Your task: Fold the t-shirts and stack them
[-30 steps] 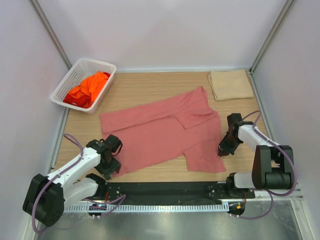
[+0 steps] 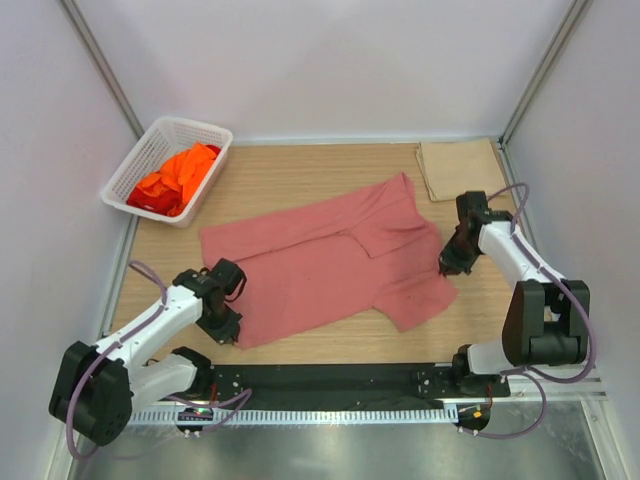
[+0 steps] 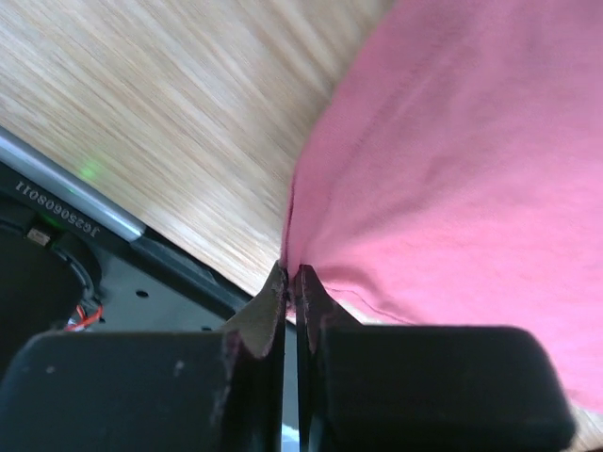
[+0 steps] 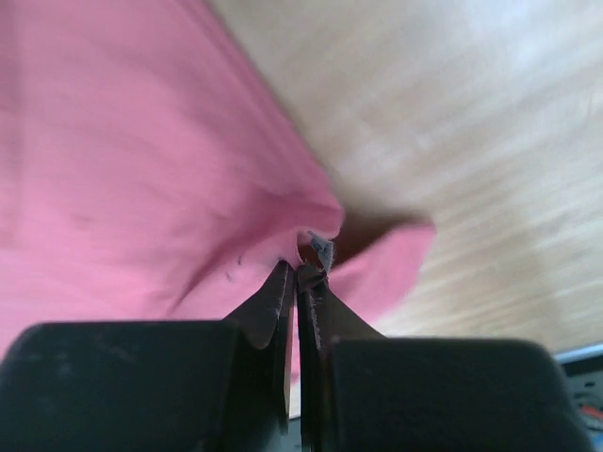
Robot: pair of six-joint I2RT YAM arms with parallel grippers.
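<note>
A pink t-shirt lies partly folded across the table, its far part doubled over in a long band. In the left wrist view, my left gripper is shut on the shirt's near left corner. At the right edge, my right gripper is shut on the cloth, which rises in creases toward its tips; a dark tag sits beside them. From there a sleeve flap hangs toward the front right. The part of the shirt under each gripper is hidden in the top view.
A white basket holding orange and red cloth stands at the back left. A folded beige cloth lies at the back right. Bare wood stretches between them. A black rail runs along the front edge.
The right gripper has risen slightly and shifted back, lifting its edge and swinging the sleeve flap round to the right.
</note>
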